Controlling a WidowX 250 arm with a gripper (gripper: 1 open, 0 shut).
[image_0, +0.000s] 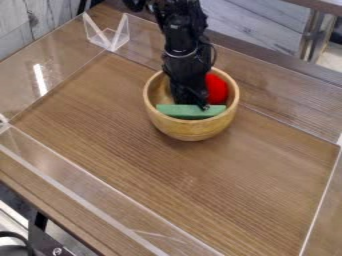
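Observation:
A wooden bowl (187, 128) sits on the wooden table (120, 190), holding a green elongated object (190, 112) and a red object (217, 88). My black gripper (194, 95) reaches down into the bowl from above, between the left rim and the red object. Its fingertips are dark and partly hidden, so I cannot make out whether anything is between them.
A clear plastic piece (107, 30) is at the upper left. The front and left of the table are clear, with panelled walls or edges behind.

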